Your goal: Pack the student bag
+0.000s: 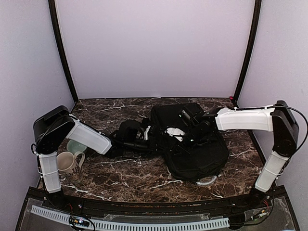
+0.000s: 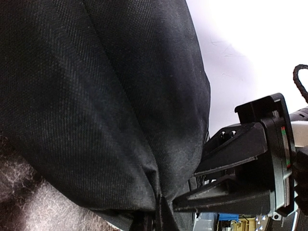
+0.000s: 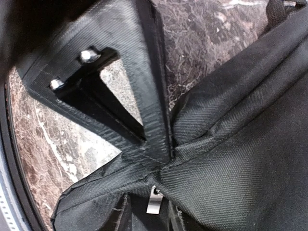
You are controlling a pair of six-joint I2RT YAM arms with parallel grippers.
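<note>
The black bag [image 1: 197, 163] fills much of both wrist views. My left gripper is shut at the bag's left side, where the cloth gathers into a crease at its fingertips. My right gripper is part open low on the bag, with a metal zipper pull [image 3: 154, 202] between and just above its fingertips along a seam. In the top view my left gripper is at the bag's left edge and my right gripper is just to the right of it over the bag, and their tips are partly hidden.
A light mug [image 1: 67, 163] and a pale green bowl [image 1: 75, 147] sit at the left of the marble table [image 1: 120, 178], partly under the left arm. The front middle and back left of the table are clear. Walls stand on three sides.
</note>
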